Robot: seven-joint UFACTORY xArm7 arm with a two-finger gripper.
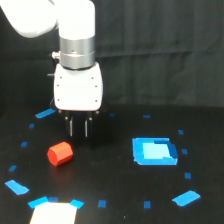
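A red block [60, 153] lies tilted on the black table, left of centre and nearer the camera than my gripper. My white gripper [78, 130] points down behind it and slightly to its right. Its two thin dark fingers stand apart with only dark background between them, so it is open and holds nothing. The red block is outside the fingers; the frame does not show whether one fingertip touches it.
On the right lies a blue square tray [137, 150] with a white patch inside. Blue tape marks [186, 198] dot the black surface. A pale sheet [52, 213] lies at the front left edge. The table's middle is clear.
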